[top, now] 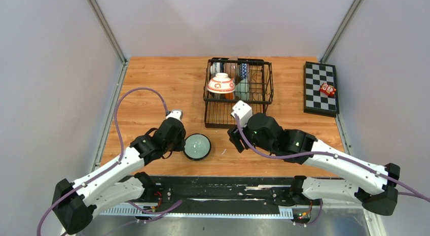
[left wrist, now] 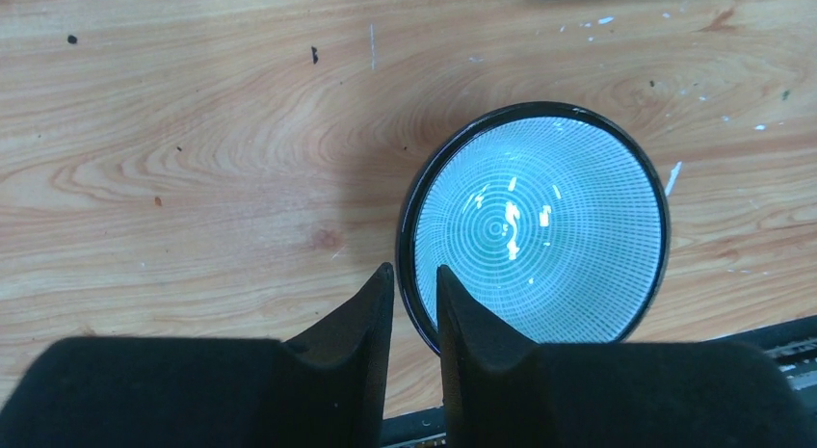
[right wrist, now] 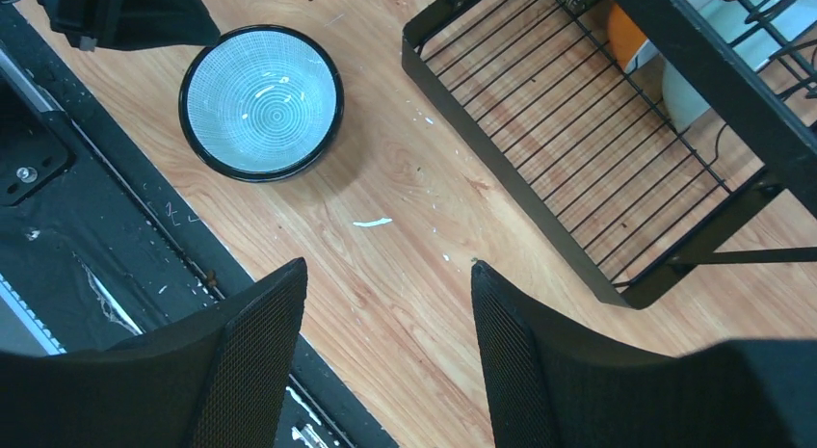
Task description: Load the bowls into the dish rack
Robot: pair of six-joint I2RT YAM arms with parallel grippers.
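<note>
A pale bowl with a black rim (top: 197,146) (left wrist: 538,231) (right wrist: 261,101) lies on the table between the arms. My left gripper hangs over the bowl's left rim, its fingers a little apart with the rim visible between them. My right gripper is open and empty, over bare table in front of the dish rack. The black dish rack (top: 217,125) (right wrist: 511,188) holds several bowls and dishes, including a red-and-white bowl (top: 221,84) lying upside down on top.
A checkered board (top: 319,104) with a red packet (top: 327,89) lies at the back right. The table is clear left of the rack. The table's front edge runs close below the bowl.
</note>
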